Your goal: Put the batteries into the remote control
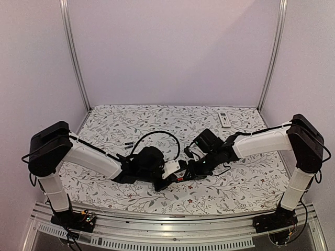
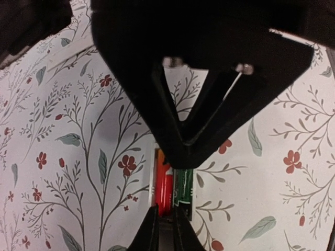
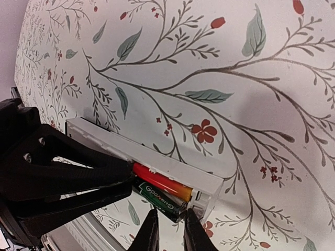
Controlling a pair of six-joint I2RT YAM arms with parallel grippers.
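In the right wrist view, the white remote control (image 3: 157, 154) lies with its battery compartment facing up. A red battery (image 3: 162, 181) and a dark green battery (image 3: 156, 199) sit side by side in it; whether the green one is fully seated I cannot tell. My right gripper is slightly open at the compartment's near end, by the green battery's end. My left gripper is also a little open, its tips over the compartment's other end in the left wrist view. Between the arms in the top view, much of the remote is hidden.
Small dark battery-like pieces (image 1: 129, 145) lie behind the left arm. A white remote-like device (image 1: 224, 120) rests at the back right. The two grippers are very close together. The front of the patterned table (image 1: 157, 117) is clear.
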